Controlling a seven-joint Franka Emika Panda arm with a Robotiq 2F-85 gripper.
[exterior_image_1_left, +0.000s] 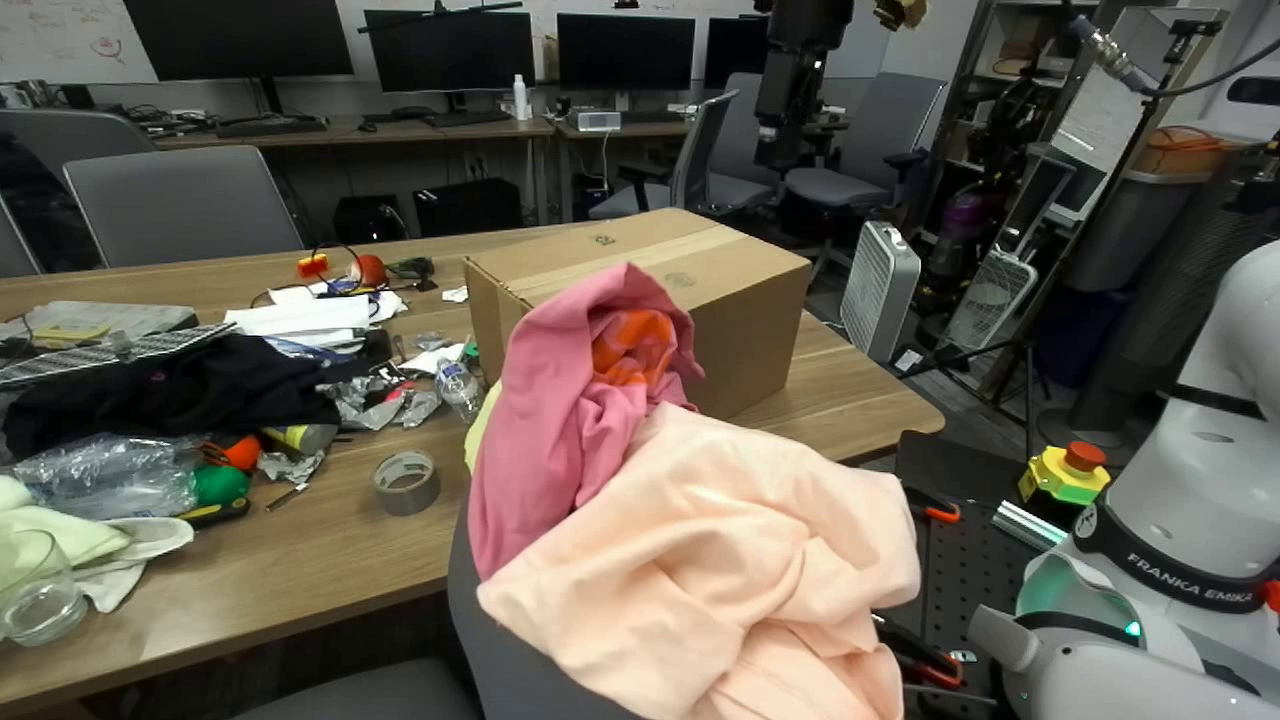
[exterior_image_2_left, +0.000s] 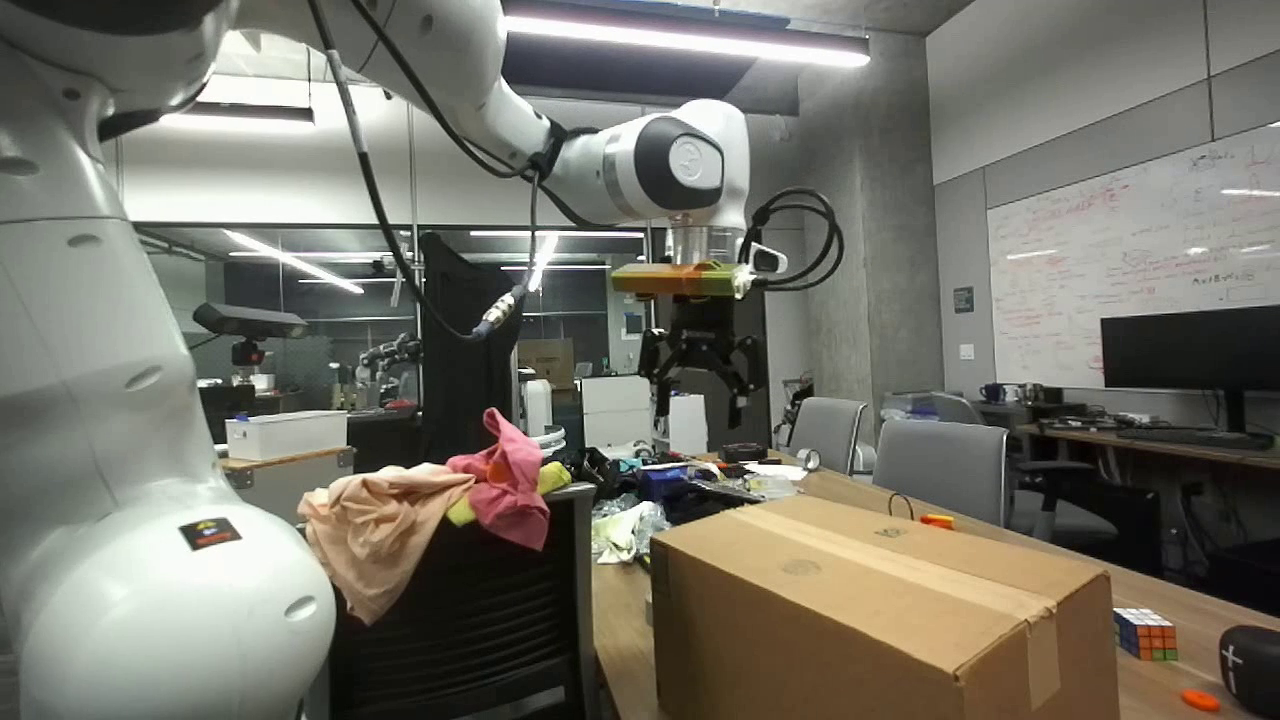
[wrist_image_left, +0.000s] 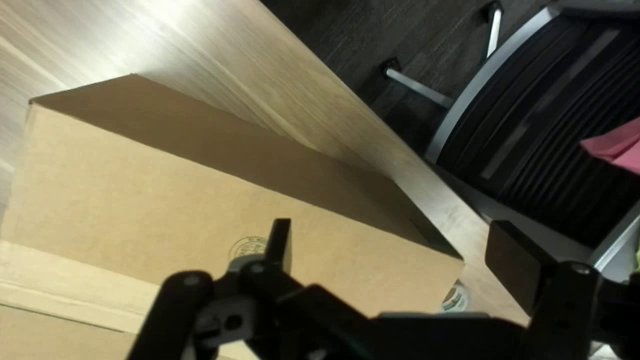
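My gripper (exterior_image_2_left: 699, 414) stands open in the air, its fingers spread with nothing between them. In the wrist view, the large cardboard box (wrist_image_left: 180, 186) lies below the gripper, taped shut on top. Over the back of a chair hang a pink cloth (exterior_image_1_left: 546, 444) with an orange patch and a peach cloth (exterior_image_1_left: 708, 552). Both cloths are apart from the gripper. In the wrist view only a corner of the pink cloth (wrist_image_left: 621, 147) shows at the right edge.
Clutter covers the table's left part: a black cloth (exterior_image_1_left: 180, 402), a tape roll (exterior_image_1_left: 407, 482), a glass (exterior_image_1_left: 36, 588) and plastic bags. A Rubik's cube (exterior_image_2_left: 1146, 634) sits beyond the box. The chair back (exterior_image_2_left: 462, 636) rises beside the table edge.
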